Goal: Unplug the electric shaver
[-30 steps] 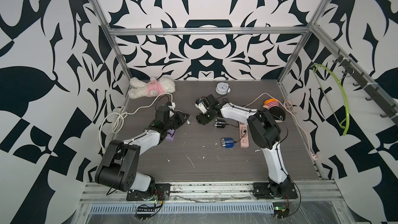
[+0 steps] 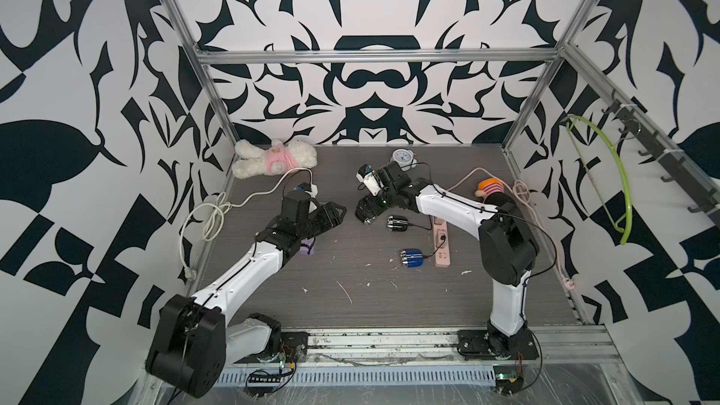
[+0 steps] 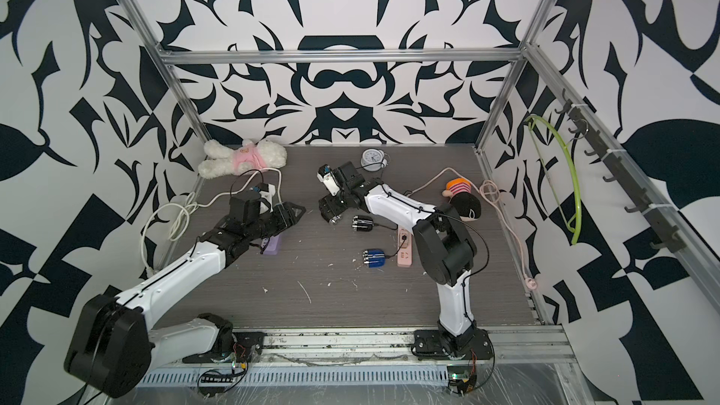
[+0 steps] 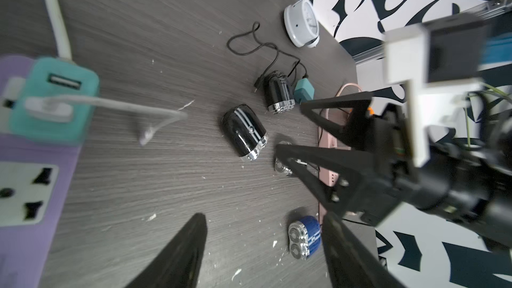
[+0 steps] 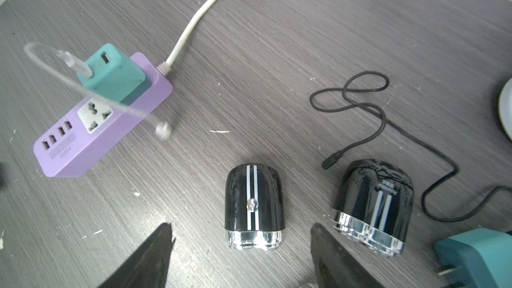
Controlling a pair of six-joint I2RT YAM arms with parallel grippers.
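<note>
A black shaver with a silver head lies on the table with no cable in it; the left wrist view shows the same black shaver (image 4: 244,132). My right gripper is open above it, nothing between its fingers. A teal adapter (image 5: 118,72) sits in the purple power strip (image 5: 101,122). From that adapter a short white cable (image 5: 80,88) arches out, blurred, and its end hangs free. Open and empty, my left gripper is over the table beside the purple strip.
Another black shaver (image 5: 376,205) lies to the right, near a loose black cable (image 5: 373,109) and a second teal adapter (image 5: 480,256). A blue shaver (image 2: 411,257) is beside a pink strip (image 2: 441,247). The table's front middle is clear.
My left arm's elbow has swung down and left, while its gripper has barely shifted. The white cable's end no longer shows at its fingertips. My right wrist has risen slightly.
</note>
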